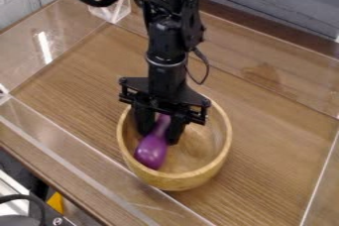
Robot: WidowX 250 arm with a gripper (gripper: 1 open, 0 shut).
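A light wooden bowl [197, 170] sits on the table at the lower middle, with a purple elongated object [151, 152] lying in it. The black gripper [162, 123] reaches down into the bowl from above, its lower end over the upper part of the purple object. The fingers are mostly in shadow, so whether they are closed on it cannot be made out.
The wooden table [272, 136] is clear to the right, and a whitish translucent item lies at the upper left. A clear plastic edge runs along the left side, with dark items and a yellow piece beyond the lower-left edge. A white wall bounds the back.
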